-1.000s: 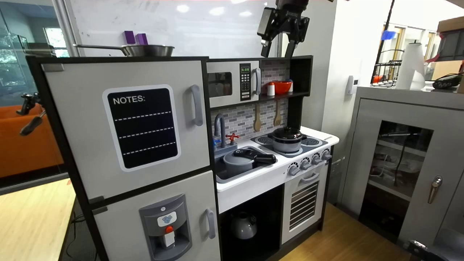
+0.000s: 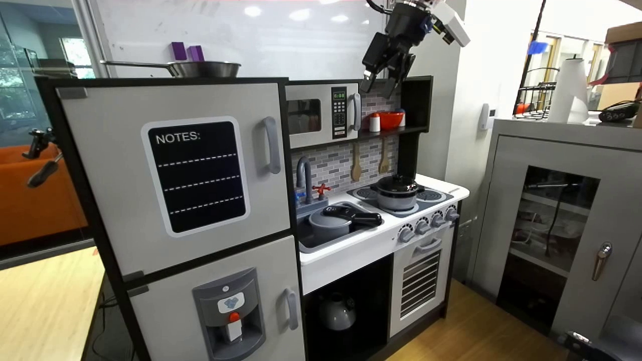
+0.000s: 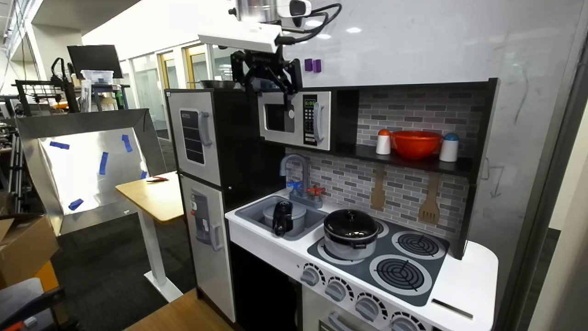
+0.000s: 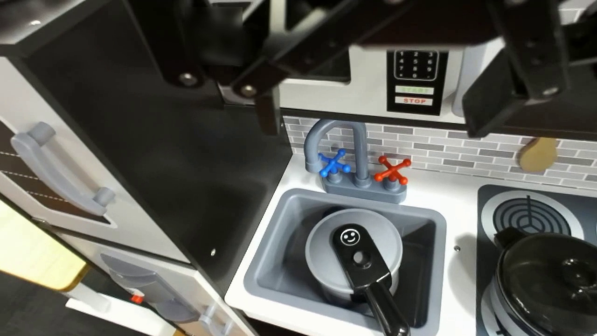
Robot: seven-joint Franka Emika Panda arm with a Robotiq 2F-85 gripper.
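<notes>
My gripper hangs in the air near the microwave, fingers spread, with nothing between the fingers. From the other side, the gripper appears in front of the microwave. Below it in the wrist view, a grey pan with a black handle rests in the sink. A grey pot with a black lid stands on a stove burner. The faucet rises behind the sink, between a blue tap and a red tap.
On the shelf, a red bowl sits between two shakers, one orange-topped and one blue-topped. Atop the toy fridge lies a metal frying pan. Wooden utensils hang on the back wall. The right counter end is clear.
The gripper has come lower and tilted, its fingers now reaching beside the upper shelf; more of the arm shows above it. The pan, pot and bowl have stayed in place.
</notes>
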